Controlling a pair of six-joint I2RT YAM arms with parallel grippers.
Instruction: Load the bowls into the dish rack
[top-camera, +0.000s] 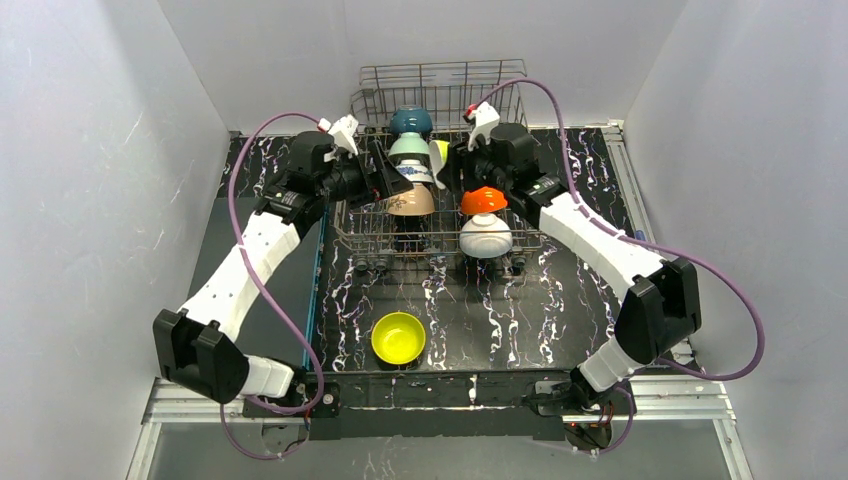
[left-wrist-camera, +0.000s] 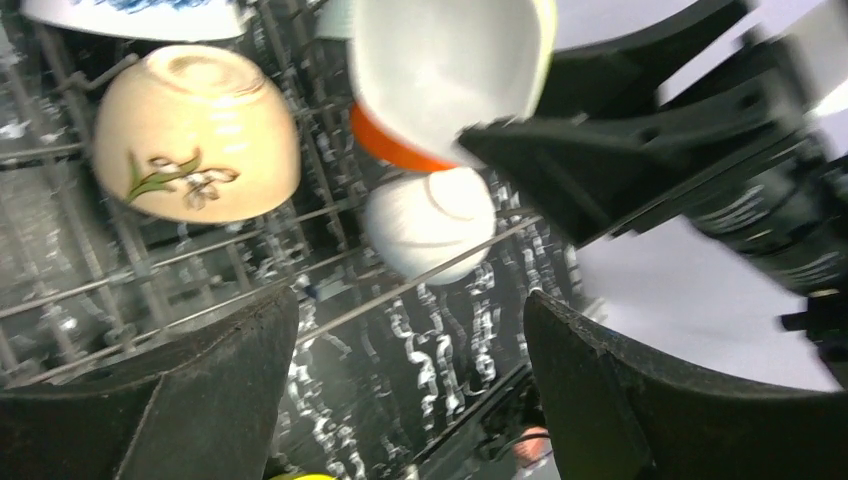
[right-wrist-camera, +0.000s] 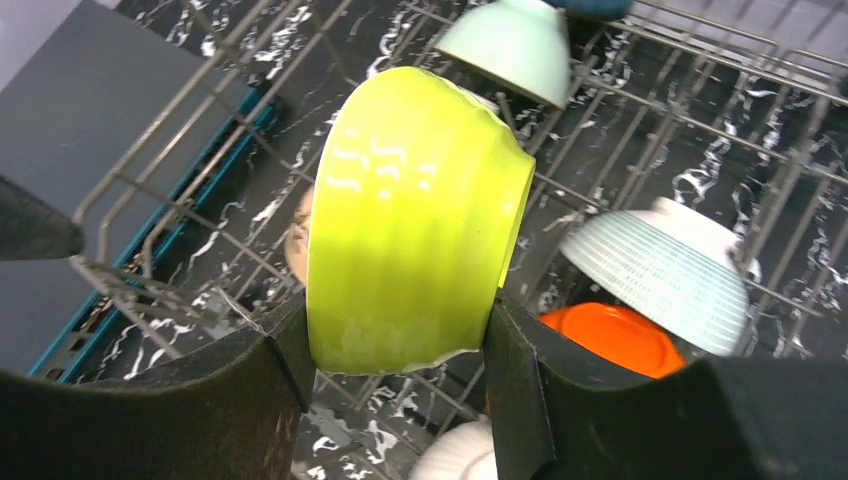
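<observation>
A yellow-green bowl with a white inside (right-wrist-camera: 415, 210) is held on edge above the dish rack (top-camera: 440, 243), my right gripper shut on its rim. My left gripper hangs over the rack's left side, its fingers (left-wrist-camera: 215, 385) spread with nothing between them. Beneath it a cream flowered bowl (left-wrist-camera: 200, 150) sits upside down in the rack. A second yellow bowl (top-camera: 398, 338) stands upright on the counter in front of the rack.
Other racked bowls are a dark blue one (top-camera: 411, 121), a pale green one (top-camera: 409, 145), a blue-patterned white one (top-camera: 414, 173), an orange one (top-camera: 484, 200) and a white one (top-camera: 486, 237). Rack wires surround them. The marbled counter (top-camera: 520, 320) at front right is clear.
</observation>
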